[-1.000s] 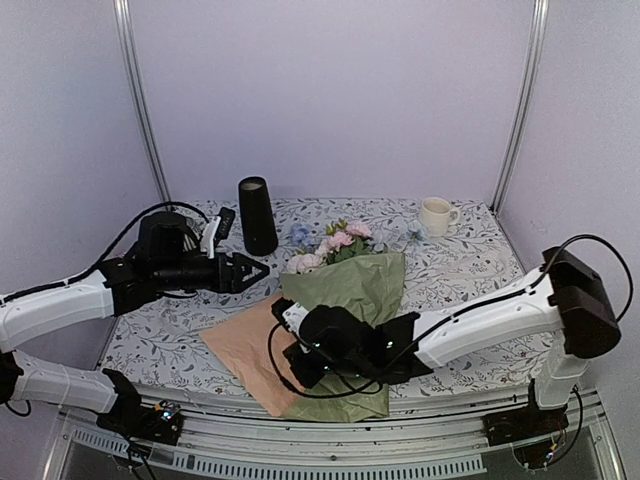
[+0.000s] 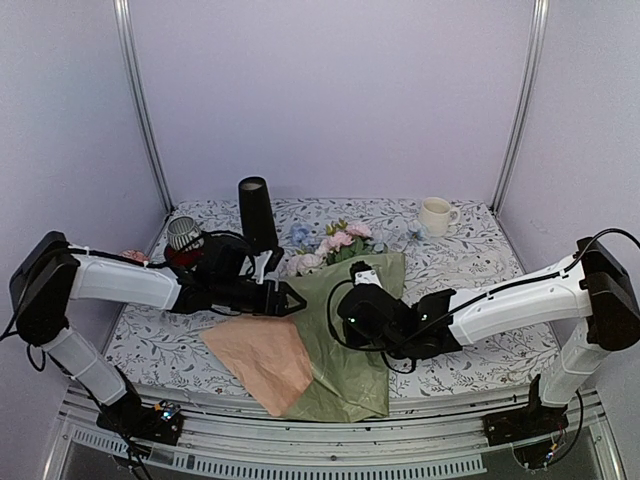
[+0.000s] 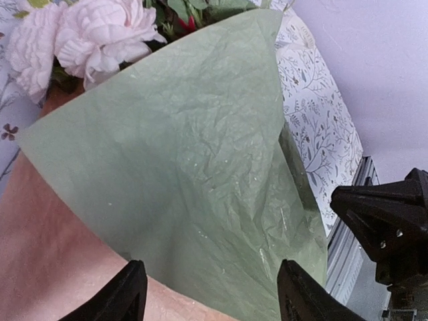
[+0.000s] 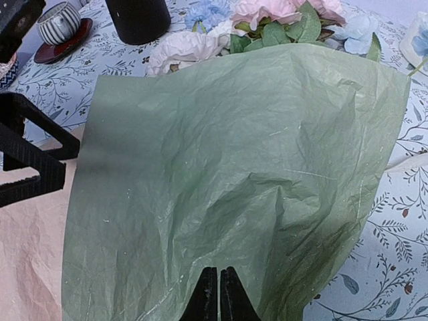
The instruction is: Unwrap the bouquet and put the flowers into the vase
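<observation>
Pink, white and blue flowers lie at the middle of the table. Their stems are hidden under green wrapping paper, with pink paper showing at its left. Behind and left of them stands a tall black vase, upright. Over the paper's left part, my left gripper has its fingers spread apart with nothing held between them. Above the green sheet my right gripper is shut, its fingertips almost together and no paper visible between them.
At the back right is a cream mug. A striped cup on a dark red saucer sits left of the vase, partly behind my left arm. On the patterned cloth at the right lies a sheer pale ribbon.
My left gripper has moved right, over the paper. The right gripper has moved right and farther back, away from the pink paper. Flowers, wrapping and vase look unmoved.
</observation>
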